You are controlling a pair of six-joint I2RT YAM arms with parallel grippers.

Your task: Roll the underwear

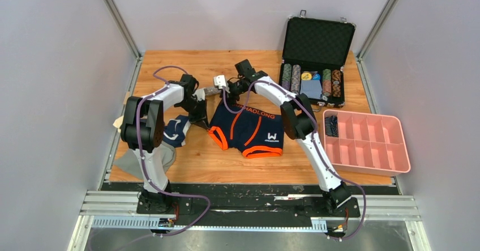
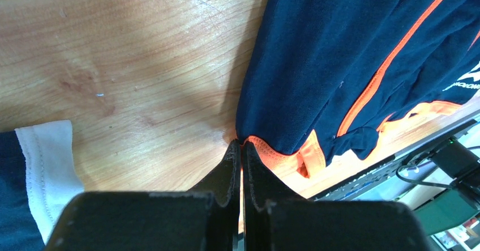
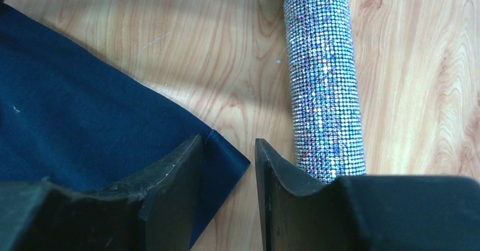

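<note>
Navy boxer briefs [image 1: 249,127] with orange hems and waistband lettering lie flat at the table's centre. My left gripper is shut at their lower-left orange leg hem [image 2: 277,154]; whether any cloth is pinched cannot be told. My right gripper is part open over the upper-left corner [image 3: 226,163] of the briefs, its fingers either side of that corner.
A glittery cylinder [image 3: 322,75] lies behind the briefs. A navy-white cloth [image 1: 175,132] and grey cloth [image 1: 127,163] lie left. An open chip case [image 1: 317,41] is back right, a pink divided box [image 1: 368,154] front right.
</note>
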